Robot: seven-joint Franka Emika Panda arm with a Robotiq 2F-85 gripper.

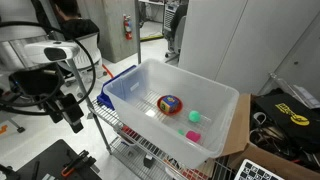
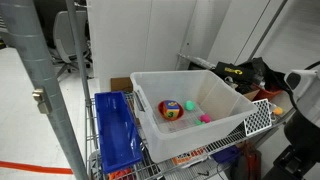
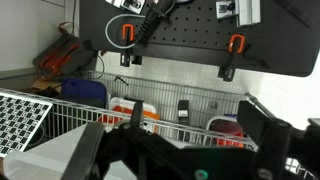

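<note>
My gripper hangs open above the gap between the dark tabletop and the wire shelf, with nothing between its fingers. In exterior view 1 the gripper is at the left, outside the bin, and one dark finger [image 1: 73, 122] shows. A white, see-through bin [image 1: 147, 121] stands on the shelf to its right. Inside lie a blue and yellow number cube in a red bowl [image 1: 169, 104], a green ball [image 1: 194, 116] and a pink object [image 1: 193, 135], all apart from the gripper. Exterior view 2 shows the same bin [image 2: 165, 146] and the multicolored ball [image 2: 171, 109].
A blue tray [image 2: 119, 133] lies beside the bin on the wire shelf. Dark bags and tools [image 1: 285, 118] crowd the bin's other side. Orange-handled clamps [image 3: 235, 45] grip the tabletop edge. A metal post [image 2: 50, 90] rises near exterior view 2's camera.
</note>
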